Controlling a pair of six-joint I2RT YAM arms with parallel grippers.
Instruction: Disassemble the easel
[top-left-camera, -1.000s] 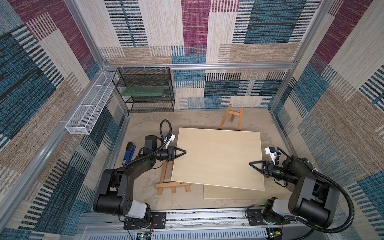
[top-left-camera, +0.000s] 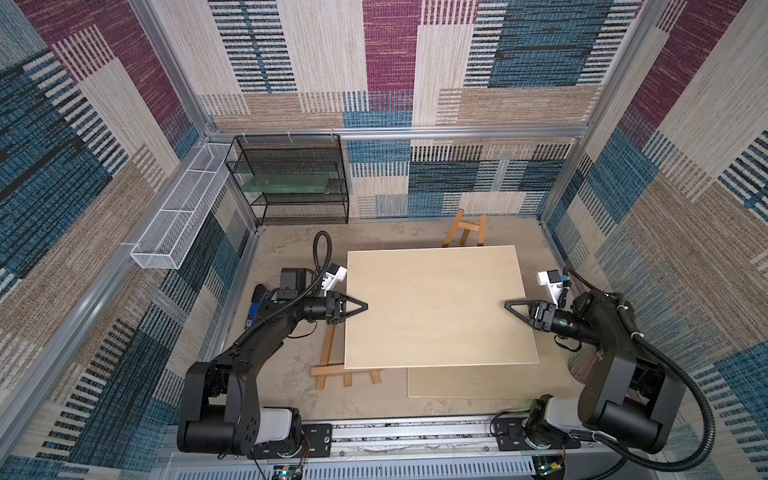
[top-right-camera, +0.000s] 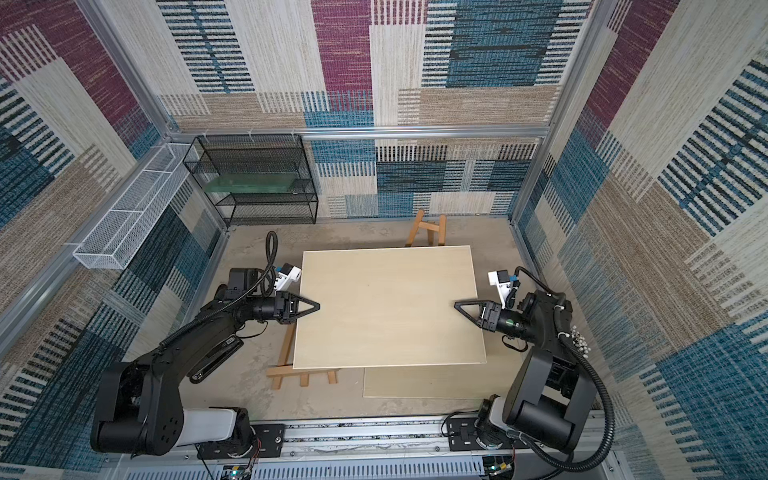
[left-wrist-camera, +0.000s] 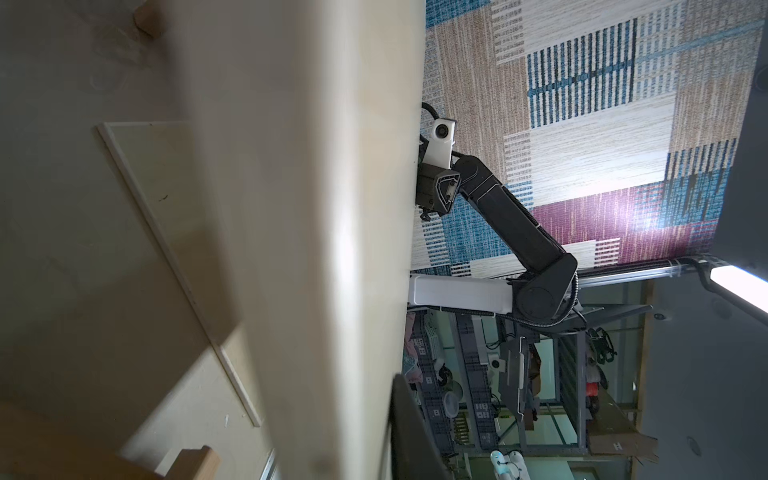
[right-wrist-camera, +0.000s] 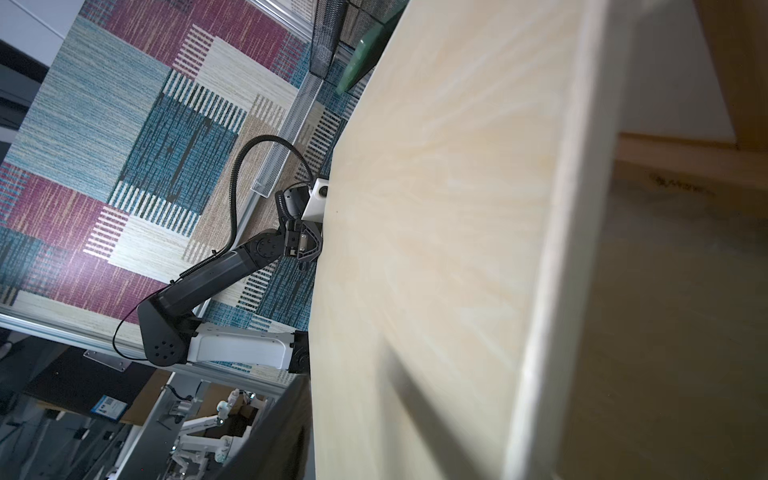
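Note:
A large pale wooden board (top-left-camera: 436, 308) is raised between my two arms, gripped at its side edges: my left gripper (top-left-camera: 362, 306) is at the left edge, my right gripper (top-left-camera: 510, 305) at the right edge. Both wrist views show the board filling the middle, very close. Parts of the wooden easel (top-left-camera: 472, 226) show behind the board, and more wooden bars (top-left-camera: 344, 370) lie at the front left beneath it. A second thin panel (top-left-camera: 480, 388) lies flat on the floor below the board, partly covered.
A black wire rack (top-left-camera: 288, 204) with a green board stands at the back left, beside a white mesh basket (top-left-camera: 180, 208) on the wall. A blue tool (top-left-camera: 257, 305) lies left of the left arm. Bare floor shows at the back centre.
My right gripper and the board's right side have moved up and away from the front, levelling the board. The board's left side has shifted slightly, and more of it covers the back easel part.

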